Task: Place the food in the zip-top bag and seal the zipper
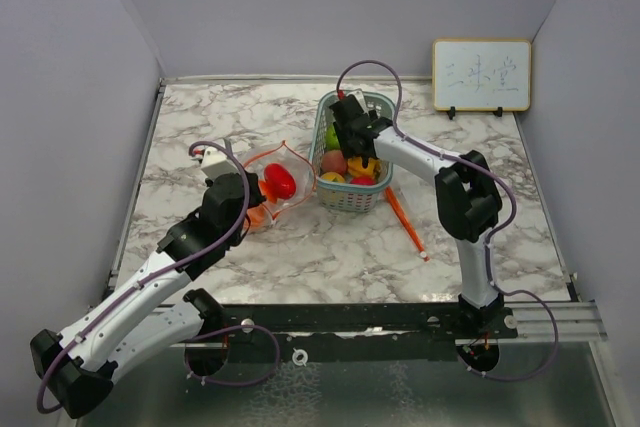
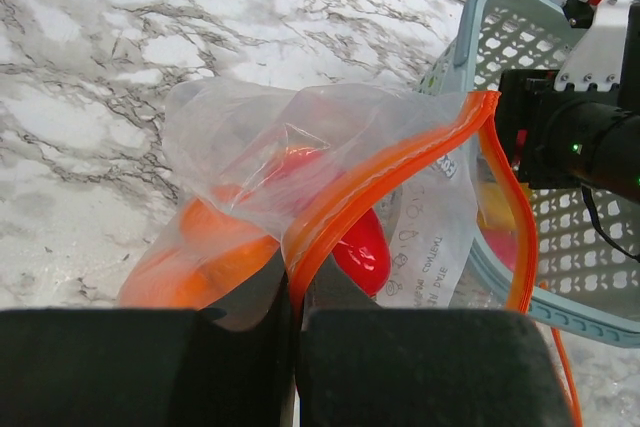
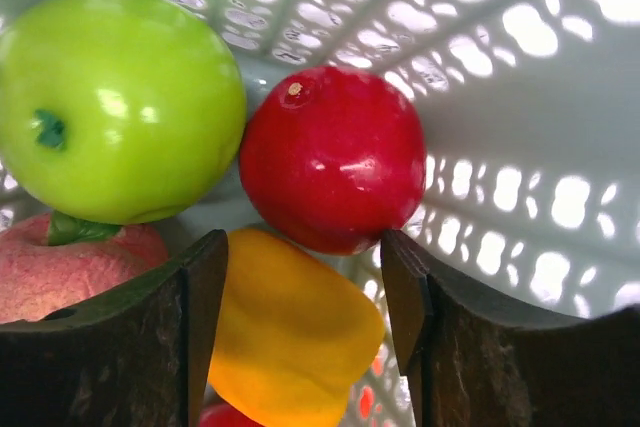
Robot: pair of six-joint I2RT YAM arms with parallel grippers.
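The zip bag [image 2: 210, 247] with an orange zipper edge holds orange and red food on the table's left. My left gripper is shut on the bag's edge. My right gripper is part open, down inside the basket [image 1: 345, 199], its fingers on either side of a yellow pepper [image 3: 290, 337] and a red fruit [image 3: 330, 152] just beyond the fingertips; a green fruit [image 3: 115, 107] and a pinkish fruit [image 3: 60, 272] lie beside them.
An orange slider strip [image 1: 405, 222] lies right of the basket. A whiteboard [image 1: 481, 74] stands at the back right. The front of the marble table [image 1: 330, 267] is clear.
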